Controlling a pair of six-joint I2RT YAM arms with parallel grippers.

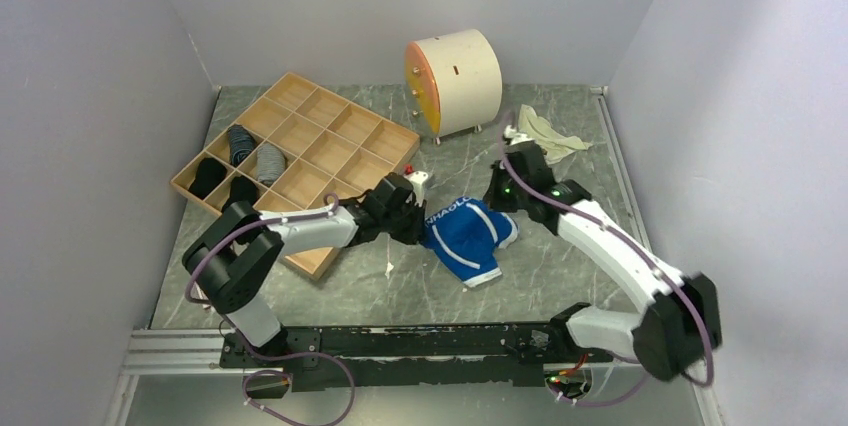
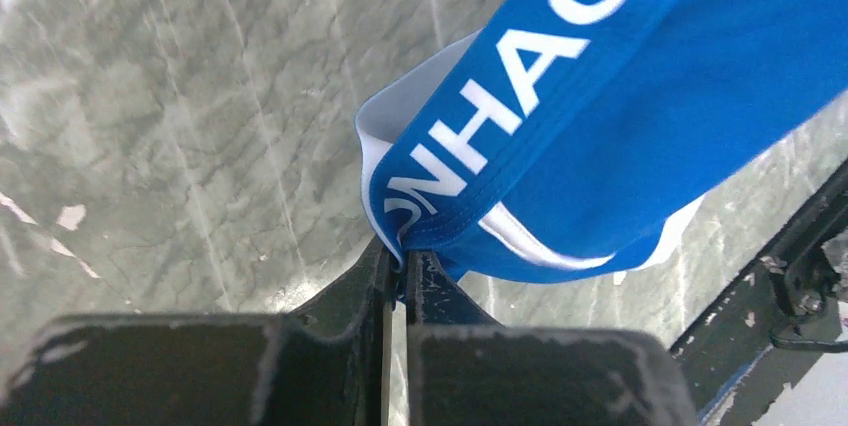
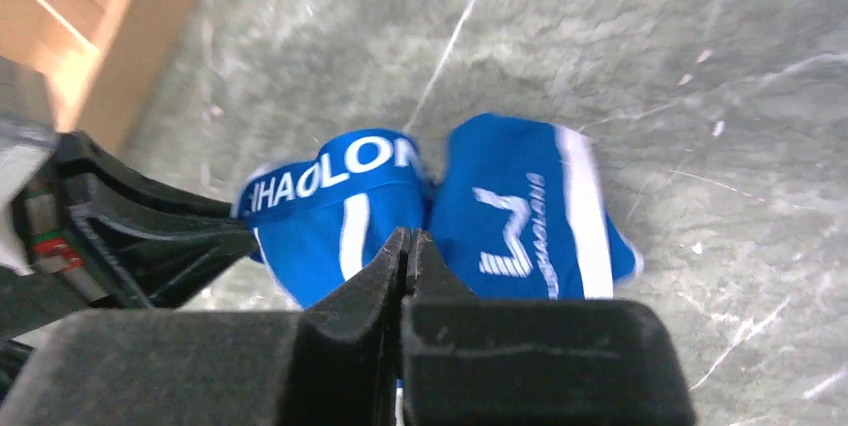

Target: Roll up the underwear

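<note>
A pair of blue underwear (image 1: pixel 468 236) with white stripes and a lettered waistband (image 2: pixel 490 116) lies on the grey marbled table. At the waistband's left end, my left gripper is shut on the blue underwear, pinching a corner of fabric. My right gripper (image 1: pixel 490 203) is at the far side of the garment, close to the waistband's right part. Its fingers (image 3: pixel 440 271) are together, with no cloth visible between them. From the right wrist view the garment (image 3: pixel 375 186) looks creased, with a dip in its middle. The fingertips hide part of it there.
A wooden divided tray (image 1: pixel 295 161) with several dark and grey rolled items stands at the left, beside the left arm. Behind are a cream drum-shaped container (image 1: pixel 460 81) and a pale crumpled cloth (image 1: pixel 550 136). Bare table lies in front and to the right of the underwear.
</note>
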